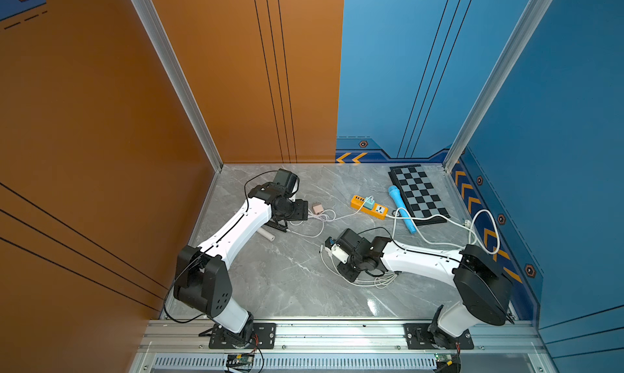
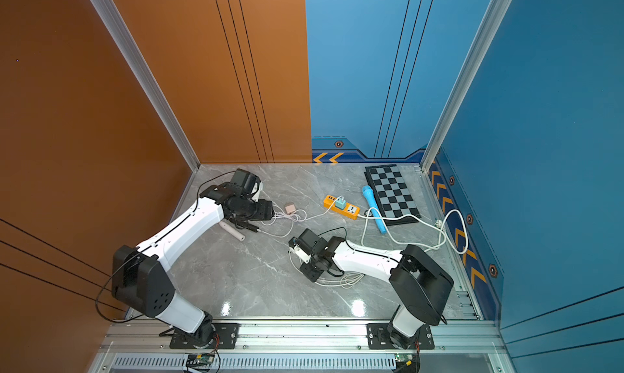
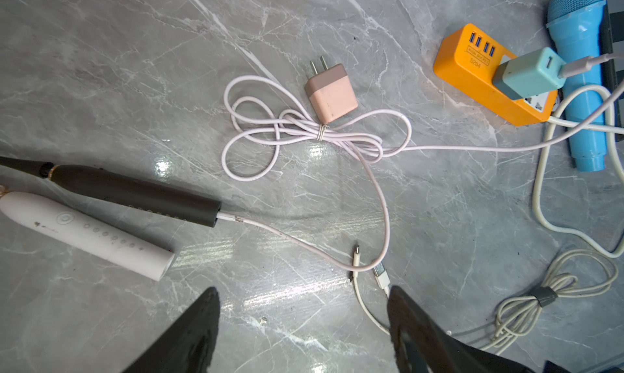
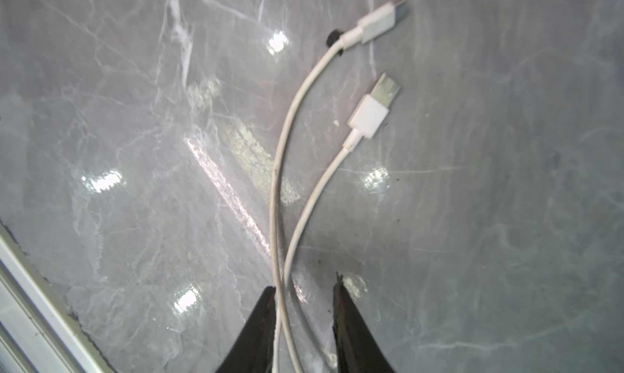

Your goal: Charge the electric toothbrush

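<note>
A black electric toothbrush (image 3: 130,191), with a light cable at its base, lies beside a white one (image 3: 84,233). My left gripper hovers over them, part open with nothing seen between its fingers. A pink charger (image 3: 330,93) lies by coiled pinkish cable; a mint adapter (image 3: 526,72) sits in the orange power strip (image 3: 468,64). My right gripper is open over a white cable (image 4: 315,197), whose two connector ends lie on the marble.
A blue microphone (image 1: 399,204) and checkered board (image 1: 419,191) lie at back right, crossed by a white cord. A metal rail (image 1: 305,327) borders the front. Centre front is mostly clear.
</note>
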